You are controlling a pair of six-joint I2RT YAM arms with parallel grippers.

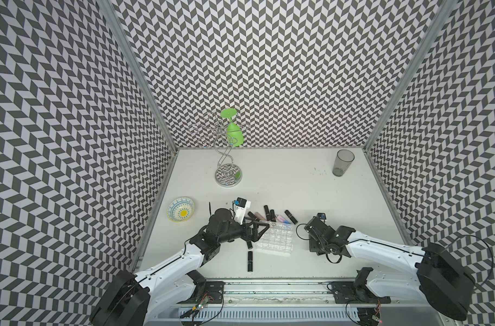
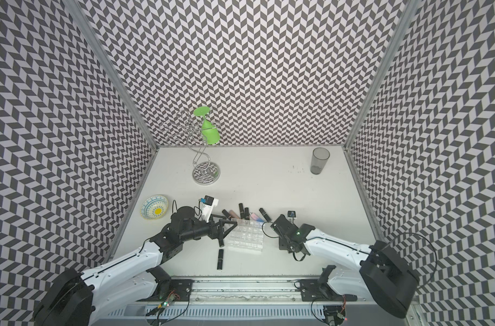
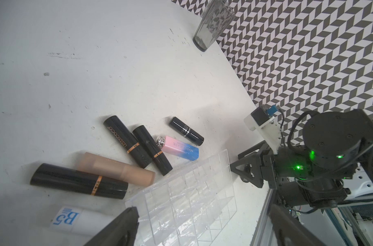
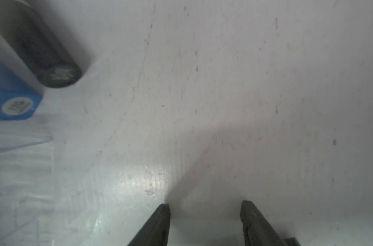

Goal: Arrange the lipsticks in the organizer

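The clear organizer [image 1: 275,238] lies on the table between both grippers, its compartments looking empty. My left gripper is open at the organizer's left side. Behind the organizer lie a long black lipstick [image 3: 77,180], a tan tube [image 3: 116,169], black lipsticks with gold bands [image 3: 127,141], a pink-blue box [image 3: 179,148] and a small black lipstick [image 3: 186,131]. A white B5 tube [image 3: 82,221] lies by a left finger. My right gripper points down right of the organizer, fingers apart. A dark object shows partly below them.
Another black lipstick [image 1: 250,261] lies at the front left. The bowl [image 1: 180,209], the chrome wire rack holding a green goblet [image 1: 228,175], and the grey glass [image 1: 342,163] stand farther out. Much of the table behind the lipsticks is clear.
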